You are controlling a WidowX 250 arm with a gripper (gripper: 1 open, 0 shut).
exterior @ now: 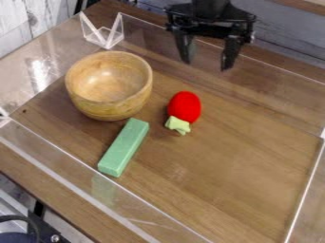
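Observation:
My black gripper [207, 51] hangs over the back middle of the wooden table, open, with nothing between its fingers. Below it lies a red strawberry-like object [184, 106] with a pale green top. A wooden bowl [109, 86] stands to the left, and a mint-green block [124, 147] lies in front of the bowl.
A clear plastic corner piece sits at the back left. The right and front of the table [235, 180] are bare, with clear rims along the edges.

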